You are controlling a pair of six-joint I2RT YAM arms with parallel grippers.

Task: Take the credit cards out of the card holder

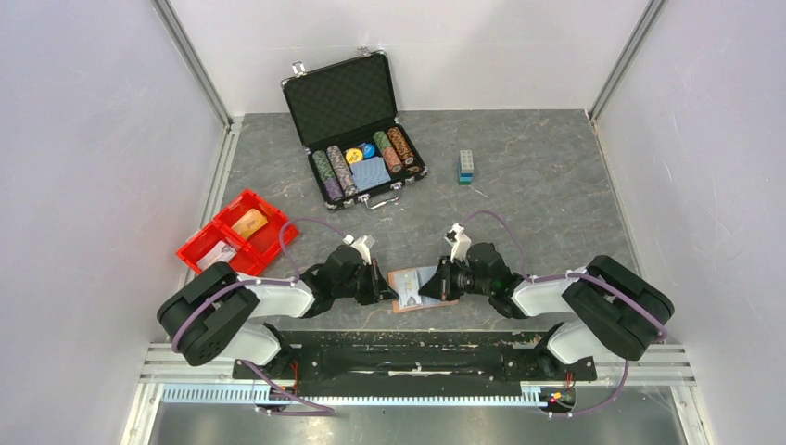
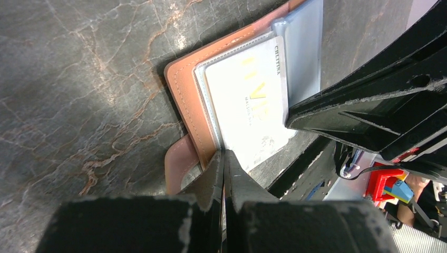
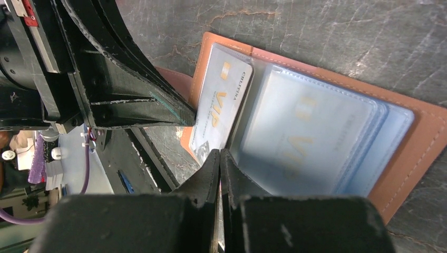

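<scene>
An open tan card holder lies flat near the table's front edge, between my grippers. A white VIP card lies on its plastic sleeves. My left gripper is shut, its tips at the holder's edge by the card, nothing visible between them. My right gripper is also shut, tips at the card's edge beside the clear sleeves, nothing visible between them.
A red tray with packets sits at left. An open poker chip case stands at the back, with a small stacked block to its right. The back right corner of the table is clear.
</scene>
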